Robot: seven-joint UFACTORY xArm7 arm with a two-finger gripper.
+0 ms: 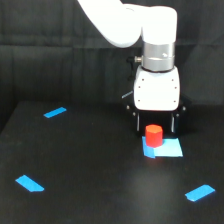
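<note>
A white arm comes down from the top with a dark gripper below its white housing. Its two dark fingers stand apart, open, one on each side above a red cylinder. The cylinder stands upright on a light blue paper patch. Whether the fingertips touch it is hard to tell.
Blue tape strips lie on the black table: one at back left, one at front left, one at front right. The table's left and middle are clear. A dark curtain hangs behind.
</note>
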